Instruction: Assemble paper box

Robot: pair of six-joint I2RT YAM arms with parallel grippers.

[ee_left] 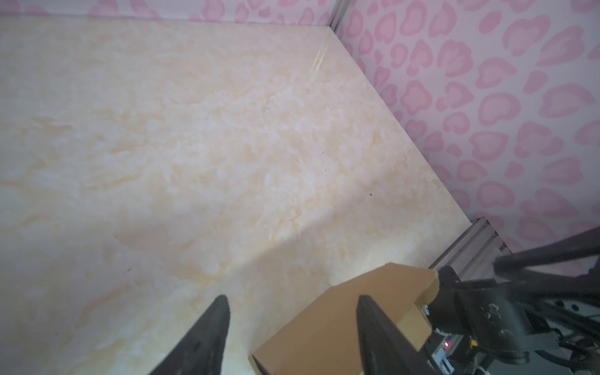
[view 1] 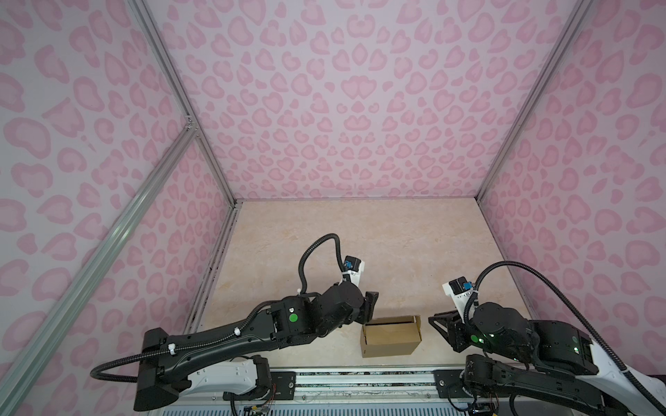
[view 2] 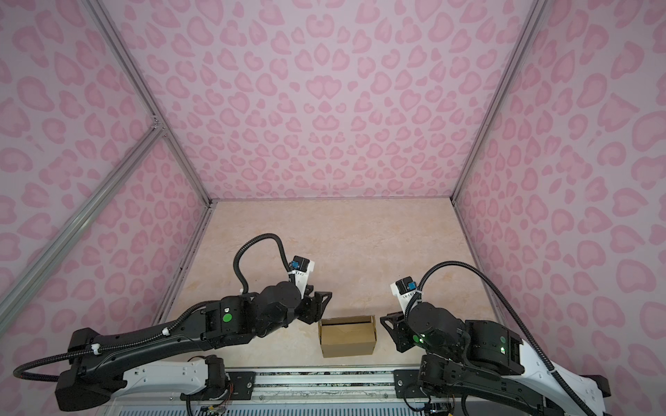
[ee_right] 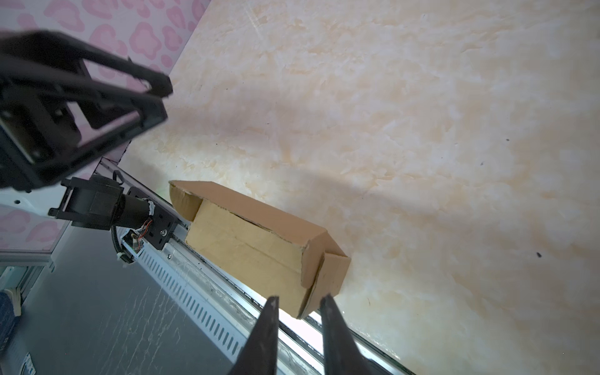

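A brown cardboard box (view 1: 390, 339) stands at the table's front edge between the arms, its flaps folded upward and inward, as the right wrist view shows the box (ee_right: 243, 250). My left gripper hangs above and to the left of the box (view 2: 347, 339), fingers apart with nothing gripped between them. My right gripper is to the right of the box, raised a little above it; its fingers stand part apart, nothing held between them.
The table (view 1: 357, 249) behind the box is bare. Pink patterned walls enclose the back and sides. A metal rail runs along the front edge, close to the box.
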